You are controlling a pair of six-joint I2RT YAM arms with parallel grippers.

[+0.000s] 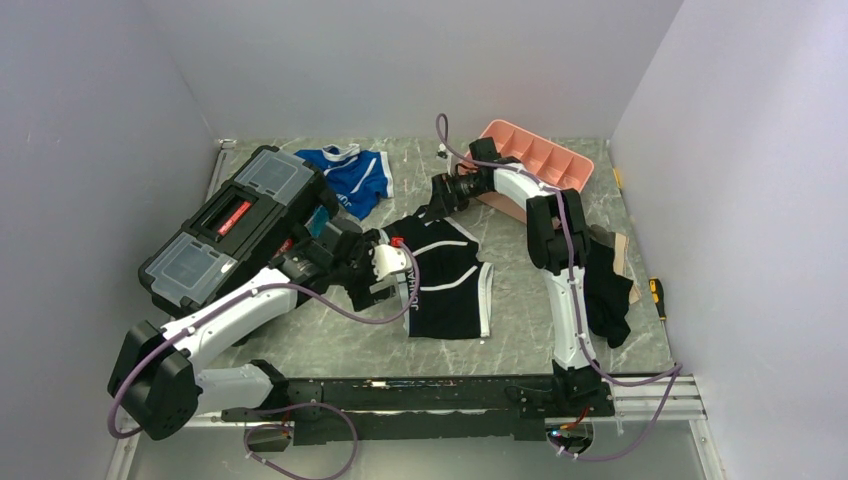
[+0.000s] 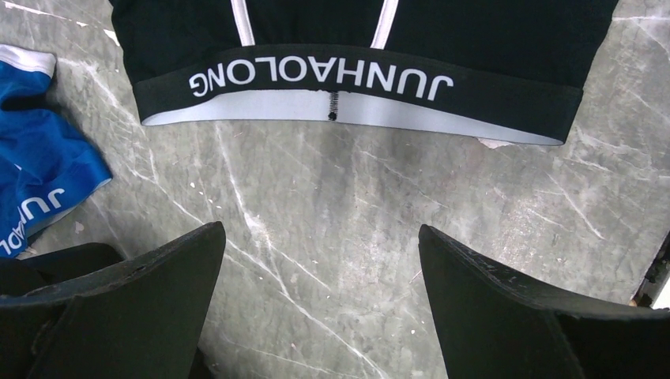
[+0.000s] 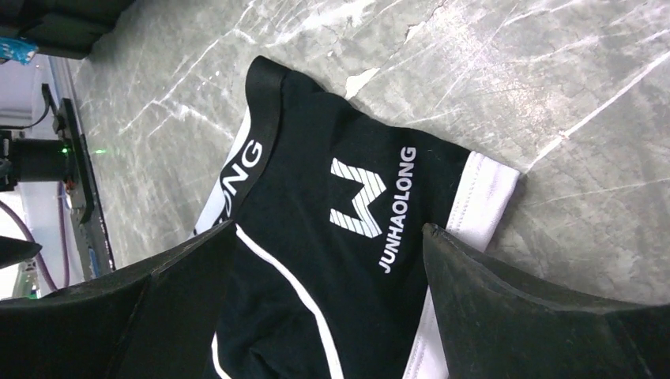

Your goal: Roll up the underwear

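Observation:
Black underwear (image 1: 445, 300) with white trim lies spread on the marble table, waistband towards the left. In the left wrist view, its waistband (image 2: 320, 75) crosses the top of the picture, beyond the tips of my left gripper. That gripper stands wide open over bare table, beside the waistband. My right gripper is also open, above the far leg of the underwear. Between and beyond its fingers the printed leg panel (image 3: 355, 197) and white hem (image 3: 482, 197) show; whether the fingers touch the cloth I cannot tell. The arms hide part of the garment from above.
Blue underwear (image 1: 350, 175) lies at the back left, next to a black toolbox (image 1: 235, 225). A pink divided box (image 1: 540, 155) stands at the back right, by the right arm. Dark cloth (image 1: 605, 300) lies at right. Table in front is clear.

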